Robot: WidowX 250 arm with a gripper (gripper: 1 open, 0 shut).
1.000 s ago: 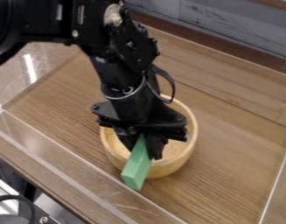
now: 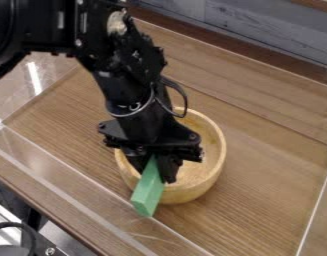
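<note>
My black gripper (image 2: 158, 160) reaches down from the upper left into a round, light wooden bowl (image 2: 197, 181) near the front of the table. It is shut on a green block (image 2: 147, 192), which slants down toward the viewer, its lower end over the bowl's front rim. The gripper's fingertips and the block's upper end are mostly hidden by the gripper body.
The wooden table (image 2: 266, 190) has bare room to the right of the bowl and at the left. A grey plank backdrop (image 2: 259, 45) stands at the back. A black cable (image 2: 26, 235) lies at the lower left.
My gripper has shifted slightly to the left with the green block, whose lower end has also moved a little left. The bowl stays about where it was.
</note>
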